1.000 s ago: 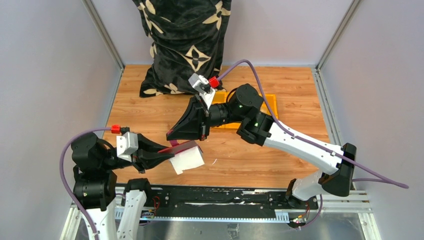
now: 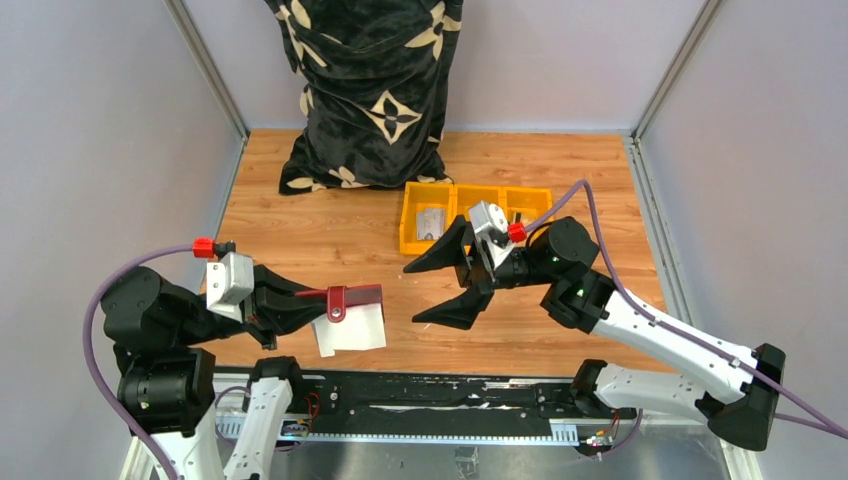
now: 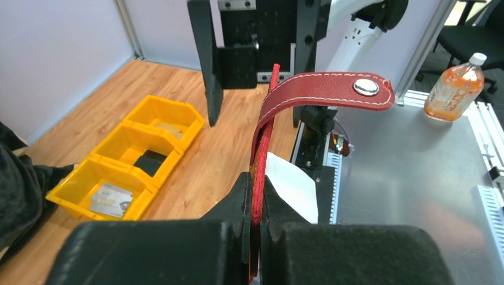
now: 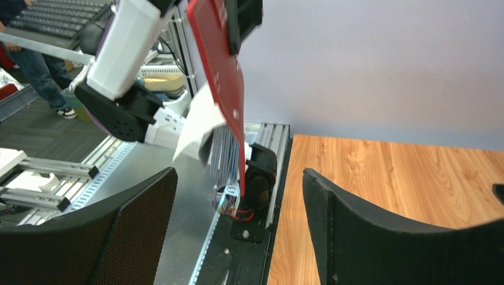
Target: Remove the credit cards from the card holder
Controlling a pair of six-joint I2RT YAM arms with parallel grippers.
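Observation:
A red leather card holder (image 2: 355, 295), its snap strap (image 3: 321, 89) loose, is pinched in my left gripper (image 2: 305, 310). The right wrist view shows its red cover (image 4: 217, 65) upright, with grey card slots (image 4: 223, 151) and a white paper (image 4: 196, 122) beside them; the paper also hangs below it in the top view. My right gripper (image 2: 432, 289) stands open to the right of the holder, nothing between its fingers.
A yellow three-compartment tray (image 2: 408, 230) at the back holds cards and small dark items. A black patterned cloth (image 2: 350, 100) hangs at the back left. The middle of the wooden floor (image 2: 330, 220) is clear.
My right gripper has opened, released the holder and moved right, away from it. My left gripper has shifted slightly left with the holder, which now lies more level.

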